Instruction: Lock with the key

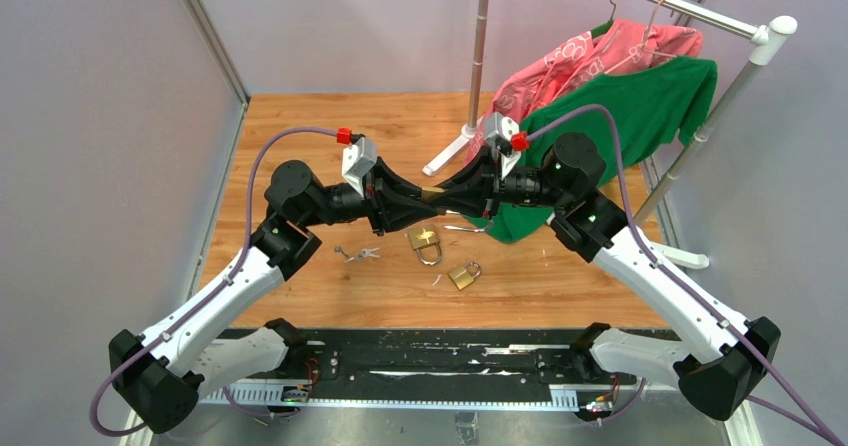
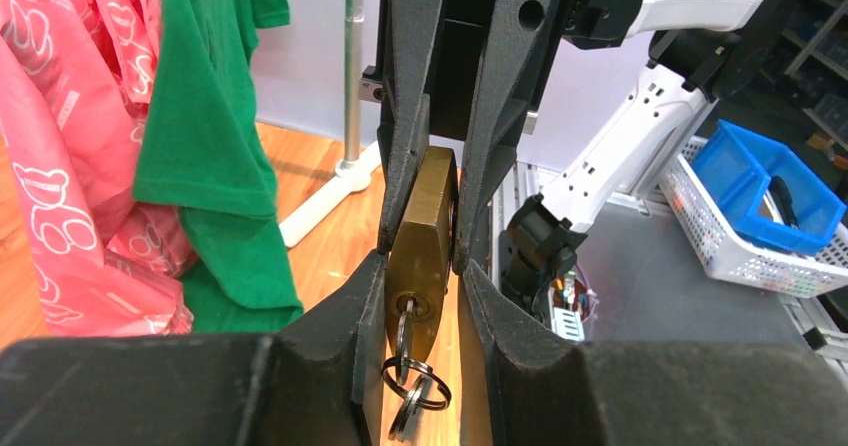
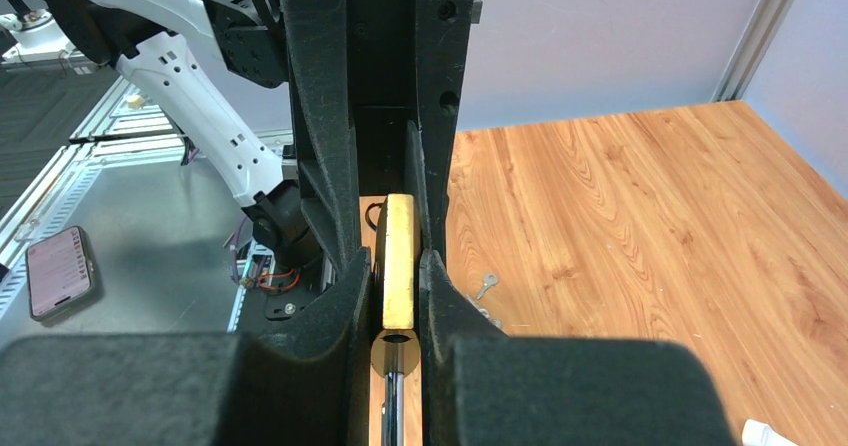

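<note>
A brass padlock is held upright between the two grippers in mid-air, its shackle (image 3: 393,406) pointing down in the right wrist view. In the left wrist view a key (image 2: 405,331) sits in its keyhole with a ring hanging from it. My right gripper (image 1: 450,191) is shut on the padlock body. My left gripper (image 1: 415,201) reaches in from the left, its fingertips close around the padlock's keyhole end; whether they grip the key or lock is unclear.
Two more padlocks (image 1: 424,238) lie on the wooden table (image 1: 290,146) beside loose keys (image 1: 362,254). A clothes rack with pink and green garments (image 1: 600,116) stands at the back right. The table's left part is clear.
</note>
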